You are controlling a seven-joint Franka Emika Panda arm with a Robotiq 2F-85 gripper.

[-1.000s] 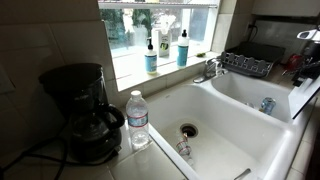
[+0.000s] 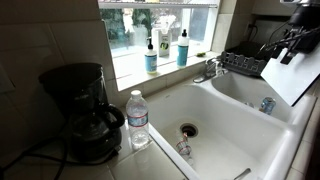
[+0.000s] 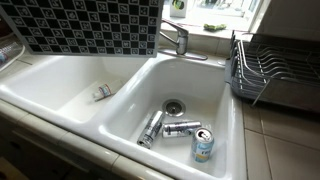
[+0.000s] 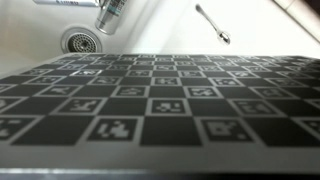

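A flat board (image 2: 291, 78) hangs by my gripper (image 2: 287, 55) at the right in exterior view 1, its plain white side showing. Its black-and-white marker pattern (image 3: 90, 28) faces exterior view 2 at upper left. In the wrist view the patterned board (image 4: 165, 105) covers the lower part and no fingers show. The board stays with the arm, but how the fingers stand is too dark and small to make out.
Below is a white double sink (image 3: 130, 100). Several cans, including an upright can (image 3: 202, 145), are in one basin; a small object (image 3: 102, 92) and a spoon (image 4: 213, 22) lie elsewhere in the sink. A bottle (image 2: 137, 120), coffee maker (image 2: 85, 115), faucet (image 2: 208, 70) and dish rack (image 3: 275, 68) stand around.
The arm and board have come further into exterior view 1 from the right edge, moving left, with the board's white face now turned more to the camera. The sink's contents look unmoved.
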